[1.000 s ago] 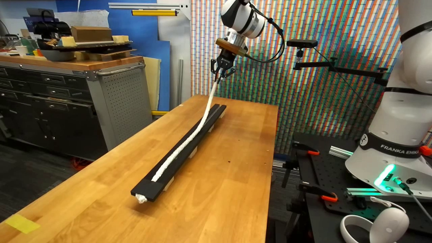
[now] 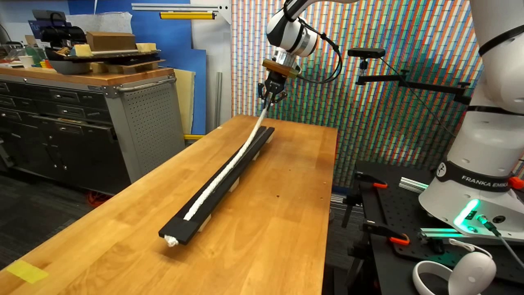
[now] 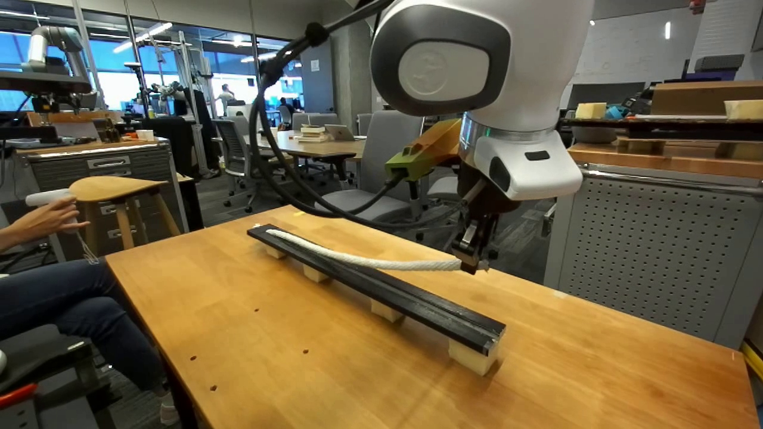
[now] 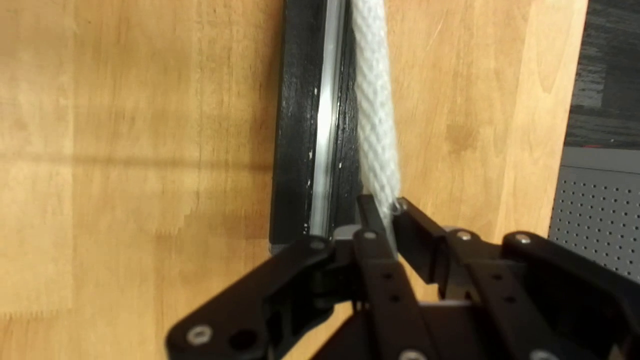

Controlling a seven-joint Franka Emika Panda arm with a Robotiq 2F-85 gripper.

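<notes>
A white braided rope (image 2: 221,175) runs along a long black grooved rail (image 2: 176,228) and rises off it toward the far end. My gripper (image 2: 268,98) is shut on the rope's raised end, above and past the rail's far end in exterior view 1. In exterior view 2 the rope (image 3: 400,265) hangs nearly level from the gripper (image 3: 468,261), and the rail's near stretch (image 3: 458,322) shows its groove empty. The wrist view has the rope (image 4: 376,102) pinched between the fingers, lying right of the rail's bare groove (image 4: 324,120). At the other end a frayed rope tip sticks out from under the rail.
Pale blocks (image 3: 472,356) hold the rail up off the wooden table (image 2: 275,236). Bare tabletop lies on both sides of it. A grey cabinet (image 3: 658,243) stands beyond the table edge, and a seated person (image 3: 64,300) is off to one side.
The gripper has come down slightly and a little to the right, still holding the rope. The rope's raised stretch now looks straighter. The rail has stayed put.
</notes>
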